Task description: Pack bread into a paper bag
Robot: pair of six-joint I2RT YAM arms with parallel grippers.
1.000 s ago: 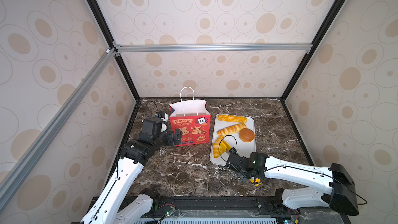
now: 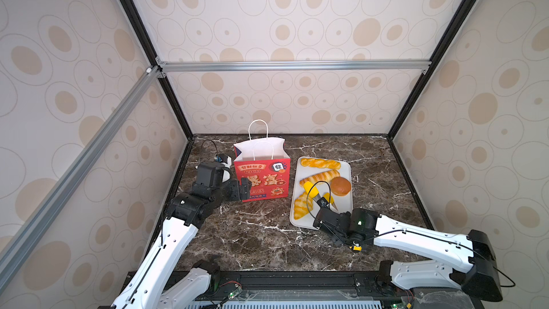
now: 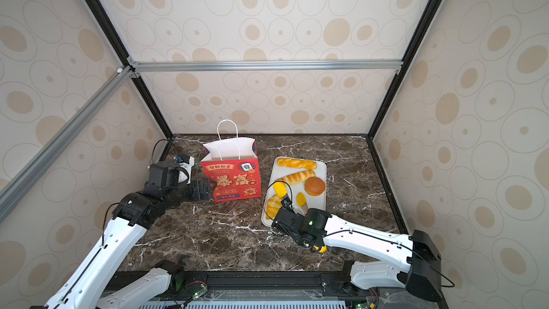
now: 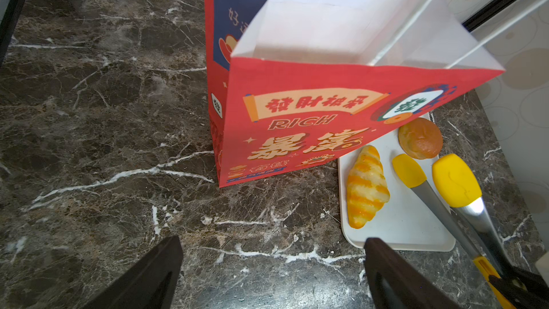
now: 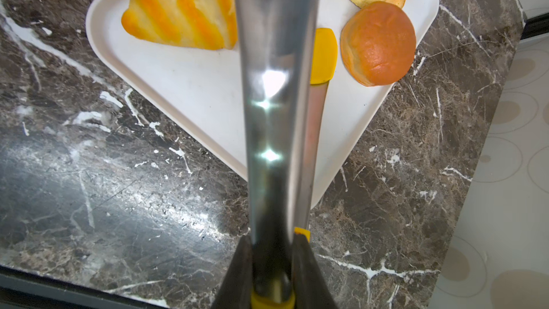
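A red paper bag (image 2: 262, 178) stands upright and open at the top beside a white tray (image 5: 183, 97) holding several breads: a long golden loaf (image 2: 319, 162), a striped loaf (image 3: 292, 176), a triangular bread (image 5: 180, 8) and a round bun (image 5: 378, 43). My right gripper is shut on steel tongs (image 5: 274, 114) with yellow tips (image 4: 457, 180), held over the tray with the two arms of the tongs apart. My left gripper stands open at the bag's lower left, its fingers empty.
The marble counter (image 2: 251, 234) is clear in front of the bag and right of the tray. Patterned walls enclose the back and both sides, close to the tray's right in the right wrist view.
My right gripper has shifted a little right and up with the tongs, whose yellow tips now sit nearer the striped loaf and bun. The left arm has not moved.
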